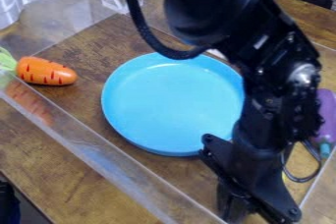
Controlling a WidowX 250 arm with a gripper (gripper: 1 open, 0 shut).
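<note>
My gripper (239, 200) is low at the right front of the clear-walled enclosure, beside the front right of a blue plate (164, 100). Its fingers look closed, and the arm hides what, if anything, is at the fingertips. The plate lies on the wooden floor, partly behind the arm. An orange toy carrot (42, 71) lies at the left. A purple object (324, 120) is at the right edge, behind the arm.
Clear walls (112, 164) run along the left front and back. A dark cable loops by the purple object. Bare wood lies between carrot and plate and at the front left.
</note>
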